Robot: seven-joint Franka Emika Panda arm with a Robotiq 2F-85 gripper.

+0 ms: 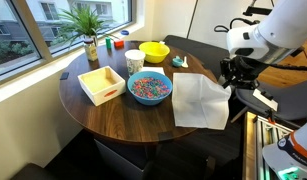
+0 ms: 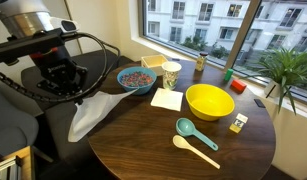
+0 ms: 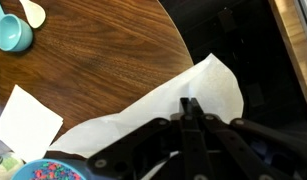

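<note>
A white sheet, cloth or paper, lies partly on the round table and reaches out past its edge. My gripper is shut on the sheet's outer edge, off the side of the table. In the wrist view the closed fingertips of the gripper sit over the white sheet, which spreads on both sides of them. From the other side, the sheet slopes from the tabletop down past the gripper. The pinched bit itself is hidden by the fingers.
Close to the sheet stands a blue bowl of colourful pieces. A white cup, a paper square, a yellow bowl, a teal scoop, a spoon and a box are also on the table.
</note>
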